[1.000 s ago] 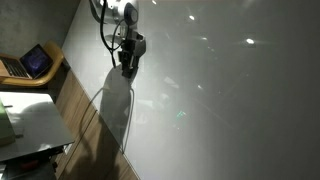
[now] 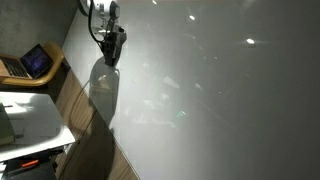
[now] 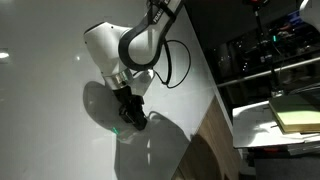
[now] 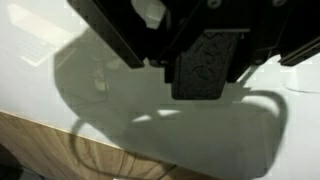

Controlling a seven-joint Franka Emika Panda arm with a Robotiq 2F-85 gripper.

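A dark block with a patterned face [image 4: 206,68], perhaps an eraser, is between the fingers in the wrist view. My gripper [image 3: 131,108] is shut on it, close to the large pale glossy board [image 3: 60,120]. Whether the block touches the board cannot be made out. In exterior view 1 the gripper [image 2: 112,52] is at the board's upper left, its shadow falling just below. A small green mark [image 2: 181,113] shows on the board, well right of and below the gripper.
Wood flooring [image 2: 90,135] borders the board's lower left edge. Beyond it are a white table [image 2: 35,120] and a laptop [image 2: 37,61] on a chair. A loose black cable [image 3: 184,62] loops beside the arm. Board space to the right is clear in exterior view 1.
Across the last second my gripper has moved left and slightly up in exterior view 1, carrying the dark block. Its shadow has shifted left along with it.
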